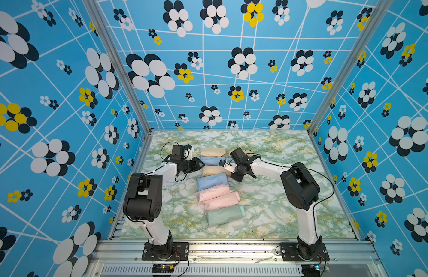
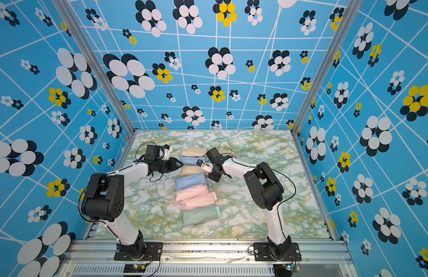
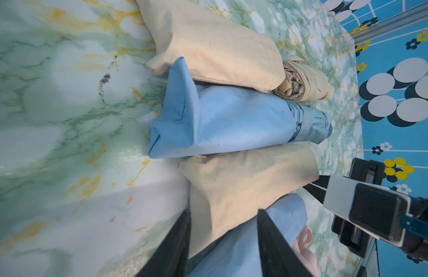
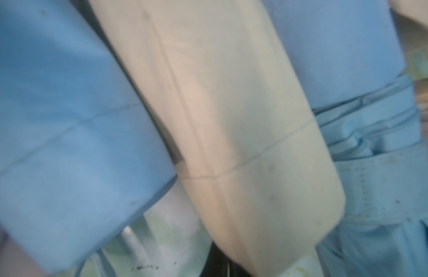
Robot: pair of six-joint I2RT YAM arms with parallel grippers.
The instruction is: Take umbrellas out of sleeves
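A beige sleeve (image 3: 255,180) lies across the table between two blue ones, with no umbrella showing at its right end. At its left end my left gripper stands part open, the sleeve's corner in view beyond the gap between its fingers. My right gripper is shut at the sleeve's right end (image 4: 264,203); the cloth hides part of its fingers, and I cannot tell whether the edge is between them. Behind, a blue umbrella (image 3: 313,123) pokes out of its blue sleeve (image 3: 241,117), and a beige umbrella (image 3: 306,80) lies loose at the right end of the far beige sleeve (image 3: 223,46).
Toward the front lie a blue sleeve (image 1: 212,182), two pink sleeves (image 1: 220,201) and a green one (image 1: 225,215), all closely packed. Bare table (image 1: 278,210) is free to the right of the row.
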